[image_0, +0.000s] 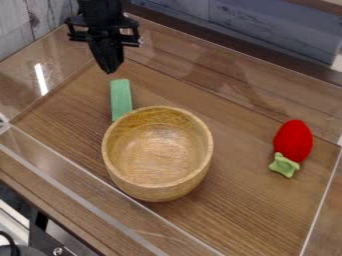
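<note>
My black gripper (103, 62) is high in the upper left of the camera view, shut, with nothing seen between its fingers. Below it, apart, a green rectangular block (122, 99) lies on the wooden surface, just behind a large tan bowl (158, 165), which is empty.
A red oval object (294, 139) with a small pale green piece (283, 166) at its lower end lies at the right. The wooden table (247, 70) is bare at the back right and along the left.
</note>
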